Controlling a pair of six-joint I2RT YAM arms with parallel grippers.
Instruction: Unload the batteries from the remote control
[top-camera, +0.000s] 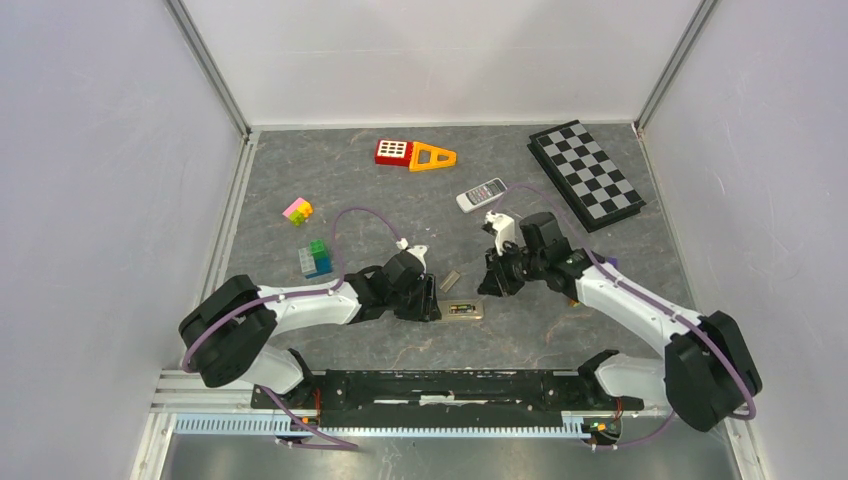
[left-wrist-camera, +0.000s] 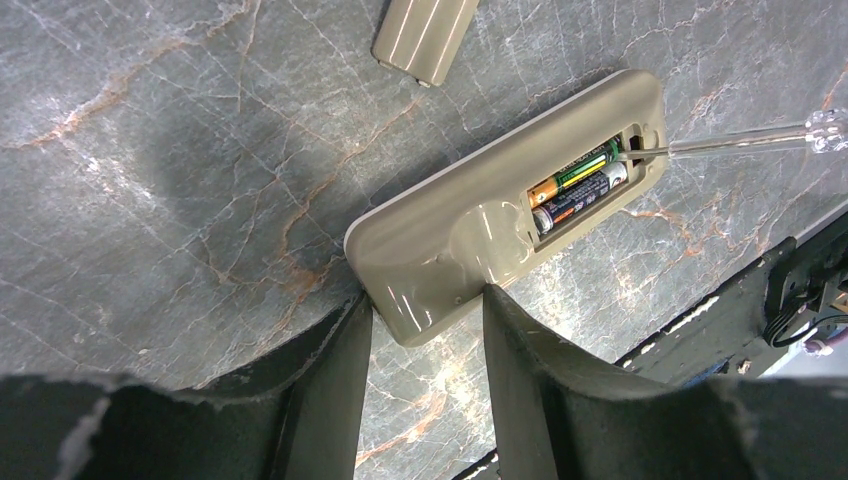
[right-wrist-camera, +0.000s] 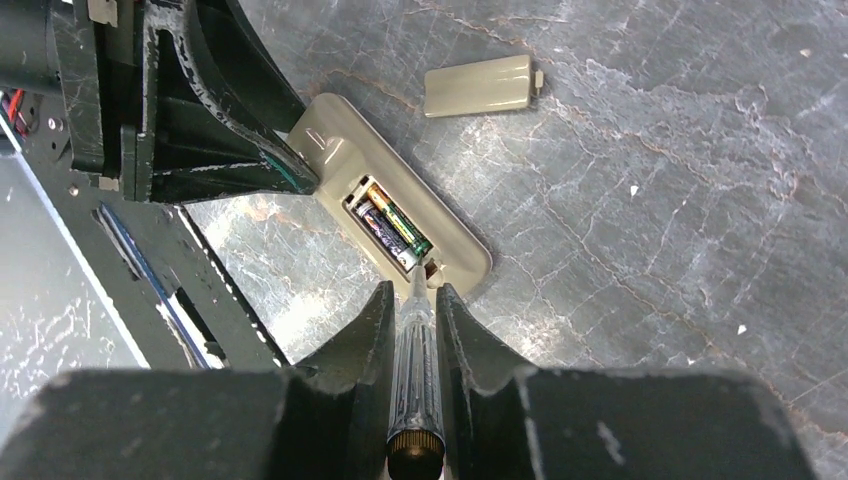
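Note:
The beige remote control (left-wrist-camera: 500, 190) lies back side up with its battery bay uncovered. Its closed end is between the fingers of my left gripper, which is shut on it. Side by side in the bay sit a green battery (left-wrist-camera: 588, 168) and a black battery (left-wrist-camera: 582, 198). A screwdriver with a clear handle (right-wrist-camera: 415, 375) is held in my right gripper, shut on it. Its metal tip (left-wrist-camera: 640, 154) reaches the bay's end, by the green battery; whether it touches cannot be told. The battery cover (right-wrist-camera: 478, 87) lies loose on the table beside the remote.
A white remote-like device (top-camera: 481, 195) lies farther back, with a checkerboard (top-camera: 588, 172) at the back right. Toy blocks (top-camera: 316, 258) stand at left; a red and yellow toy (top-camera: 415, 154) is at the back. Table around the remote is mostly clear.

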